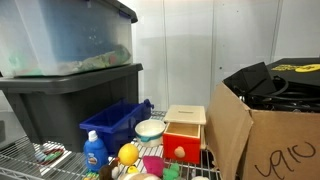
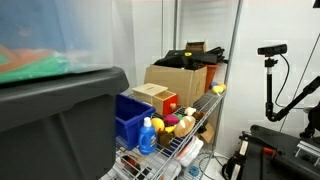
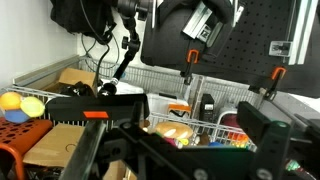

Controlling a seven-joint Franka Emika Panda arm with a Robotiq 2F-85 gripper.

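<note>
In the wrist view my gripper shows as two dark fingers, spread well apart, with nothing held between them. Beyond the gap are the wire shelf and small toys. Neither exterior view shows the gripper clearly. On the wire rack stand a blue bottle (image 1: 95, 150), an orange ball (image 1: 128, 153), a pale bowl (image 1: 150, 130) and a red box (image 1: 182, 142) with a light wooden rim. A blue bin (image 1: 118, 122) sits behind the bottle.
A large cardboard box (image 1: 270, 140) with black items closes off the right. Stacked tubs, a dark one (image 1: 70, 105) below a clear one (image 1: 75, 40), stand at the left. A dark perforated board with orange clamps lies beside the rack in the wrist view.
</note>
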